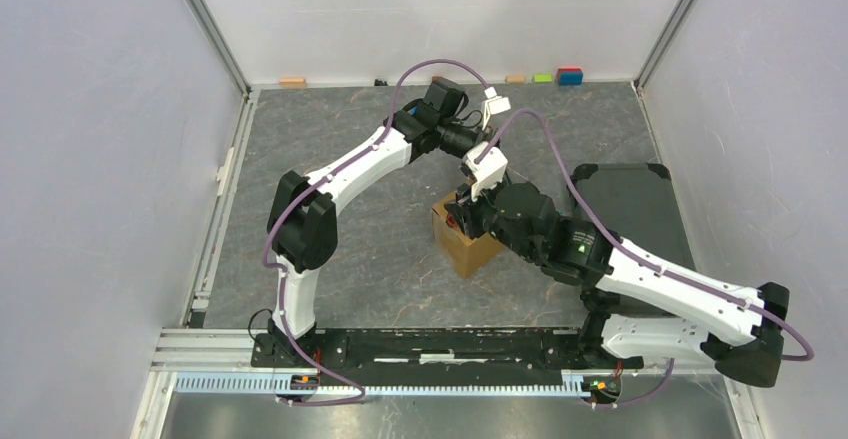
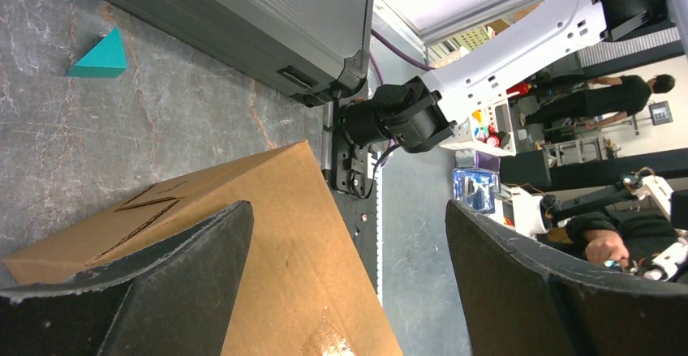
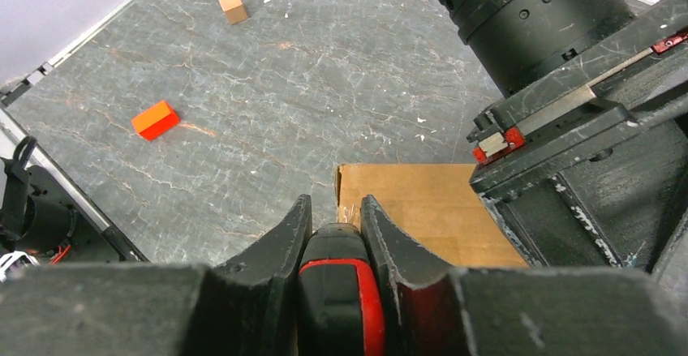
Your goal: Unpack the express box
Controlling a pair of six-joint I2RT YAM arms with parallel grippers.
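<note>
The brown cardboard box [image 1: 471, 252] sits on the grey table at the centre, partly covered by both arms. In the left wrist view one side of the box [image 2: 300, 267] rises beside the near finger of my left gripper, which is open. The far finger stands apart from the cardboard. My right gripper is shut on a black-and-red tool [image 3: 334, 291], probably a cutter, right over an edge of the box [image 3: 422, 198]. The tool's tip and its contact with the cardboard cannot be made out clearly.
A dark case [image 1: 630, 209] stands right of the box. Small blocks lie around: an orange-red one [image 3: 156, 120], a tan one [image 3: 233, 7] and a teal triangle [image 2: 101, 56]. The two arms are close together over the box. Table left of them has an orange-red block and a tan block on it.
</note>
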